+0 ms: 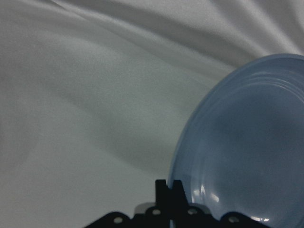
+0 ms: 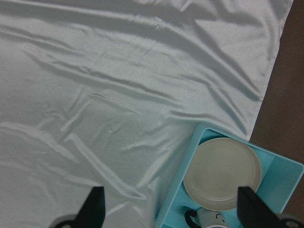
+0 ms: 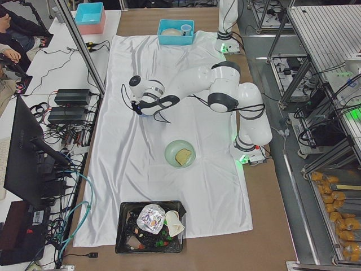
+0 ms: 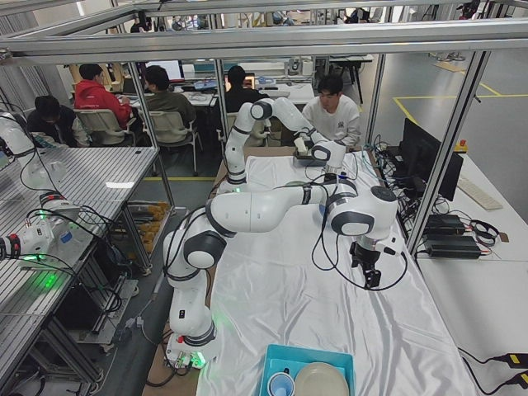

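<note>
My left gripper is shut on the rim of a blue plate (image 1: 247,152), which fills the right of the left wrist view. In the camera left view that gripper (image 3: 137,109) is over the middle-left cloth, the plate mostly hidden beneath the arm. My right gripper is open above the white cloth (image 2: 95,118), nothing visible between its fingers. In the camera right view it (image 4: 365,268) hangs in front of the left arm. A green plate (image 3: 172,158) with a yellowish piece sits on the cloth.
A light-blue bin (image 2: 187,156) holding a beige plate (image 2: 221,171) and a mug (image 2: 213,221) stands at the far end. A black tray (image 3: 122,231) of mixed items sits at the near end. The cloth around the green plate is largely clear.
</note>
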